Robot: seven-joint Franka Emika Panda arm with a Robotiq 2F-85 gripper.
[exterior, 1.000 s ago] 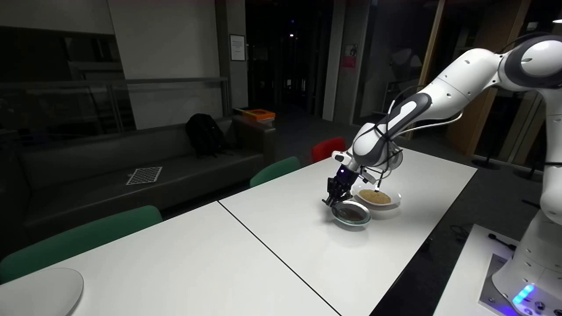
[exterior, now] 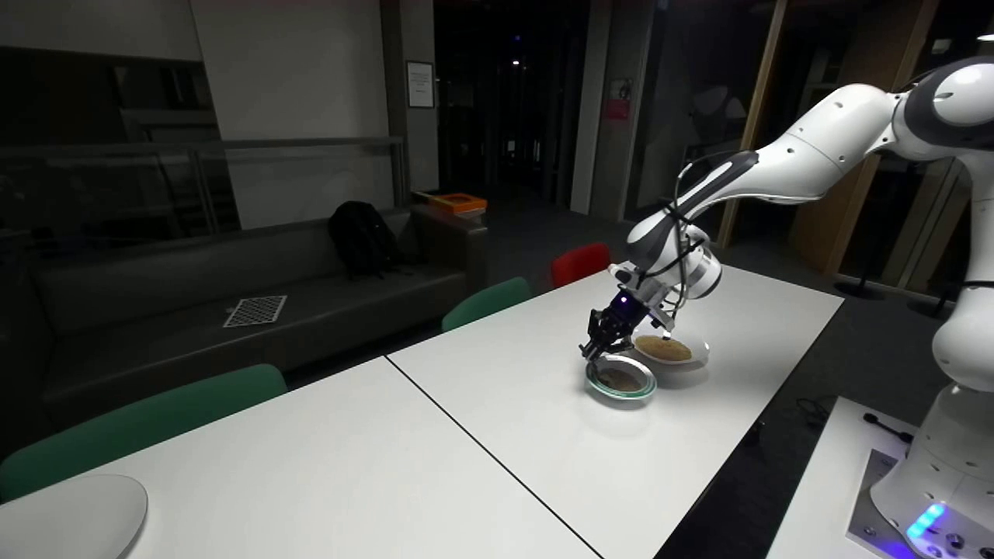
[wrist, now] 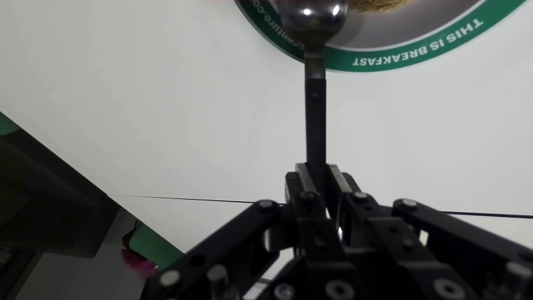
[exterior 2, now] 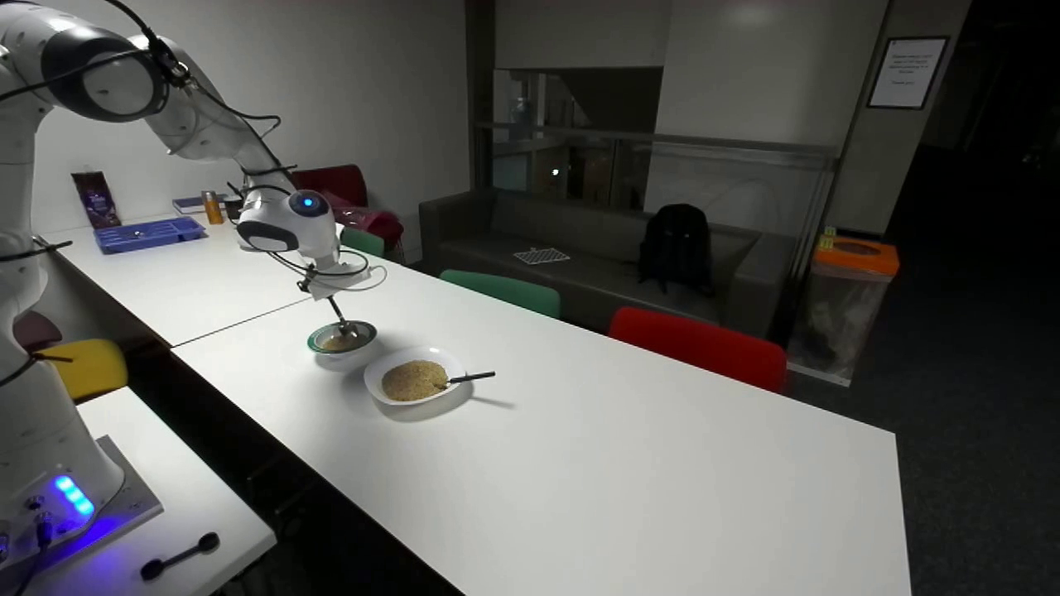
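Note:
In the wrist view my gripper is shut on the black handle of a metal spoon (wrist: 315,117). The spoon's head reaches over the lettered green rim of a bowl (wrist: 399,57), and some brown food (wrist: 377,5) shows inside at the frame's top edge. Exterior view 2 has the spoon slanting down into this green-rimmed bowl (exterior 2: 315,339); whether its head touches the food is unclear. A larger white bowl (exterior 2: 374,386) of grainy brown food stands beside it, a second black-handled spoon (exterior 2: 472,377) resting in it.
A blue tray (exterior 2: 149,237) lies on the far table section. Green chairs (exterior 2: 502,291) and a red chair (exterior 2: 696,343) line the table's far edge. The white table (exterior 2: 676,467) is bare to the right of the bowls in exterior view 2.
In exterior view 1 my gripper has shifted a little to the right, with its wrist now tilted differently over the green-rimmed bowl. Both bowls stand where they were.

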